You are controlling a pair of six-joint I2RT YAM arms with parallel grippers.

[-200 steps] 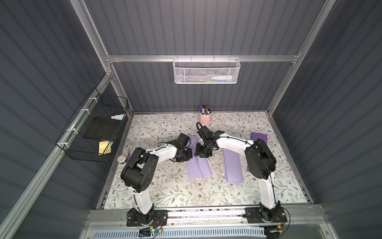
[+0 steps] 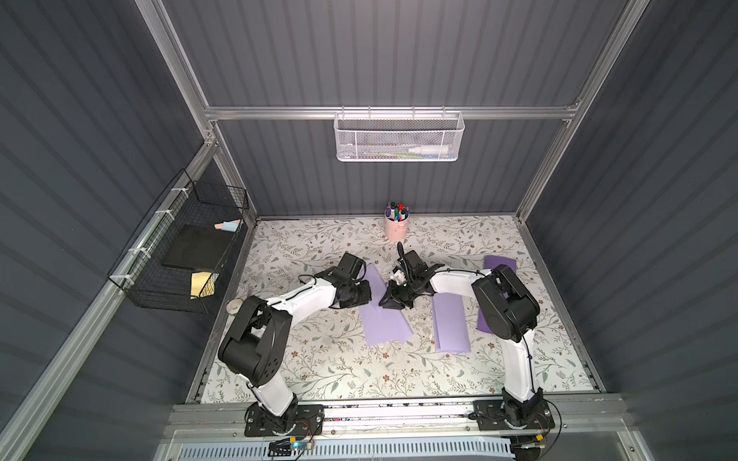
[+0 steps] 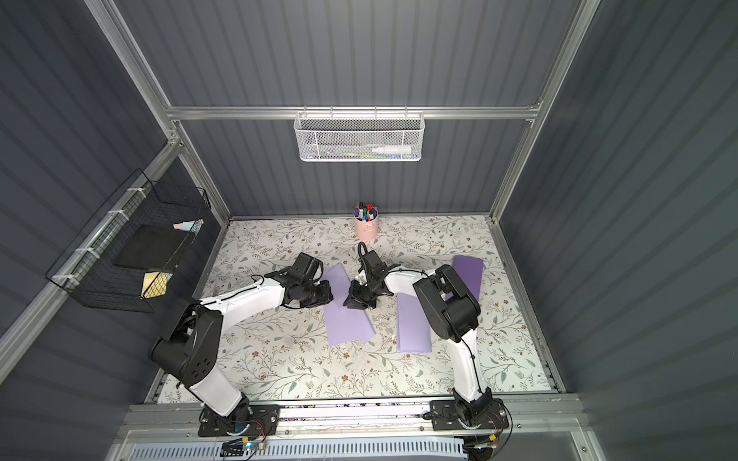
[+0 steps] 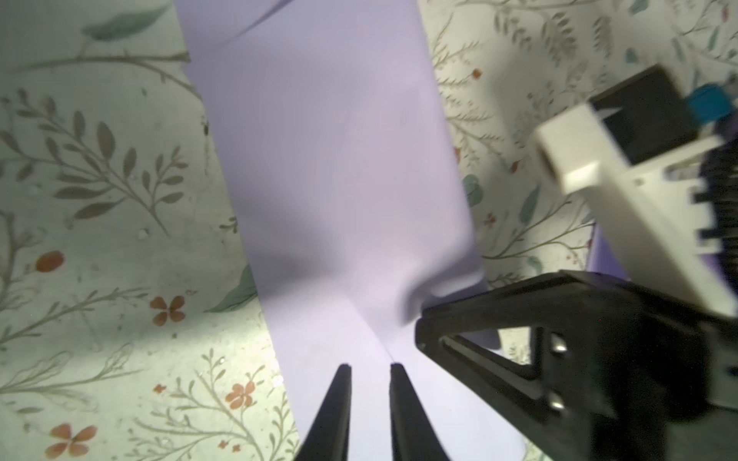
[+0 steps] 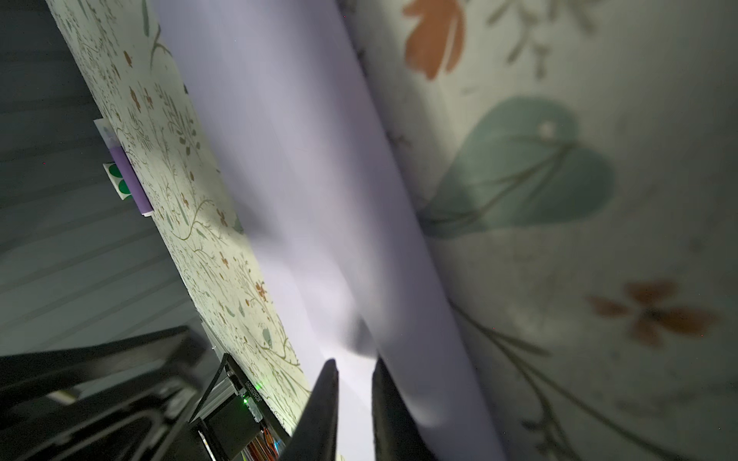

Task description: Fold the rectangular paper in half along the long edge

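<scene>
A light purple sheet (image 2: 384, 330) lies in the table's centre, with a crease and a raised, curled long side in the wrist views (image 4: 330, 169). My right gripper (image 3: 353, 299) is low on the sheet's right part; in the right wrist view its fingertips (image 5: 384, 376) are at the curled edge, seemingly shut on it. My left gripper (image 2: 361, 296) hangs over the sheet's left edge; in the left wrist view its fingers look slightly parted with nothing between them.
Another light purple sheet (image 2: 452, 326) and dark purple paper (image 2: 499, 262) lie to the right. A pink pen cup (image 2: 396, 229) stands at the back. The front of the table is clear.
The right gripper has moved slightly right and toward the front. The left gripper has shifted slightly back and left. The sheet's lower part looks flatter and spread wider.
</scene>
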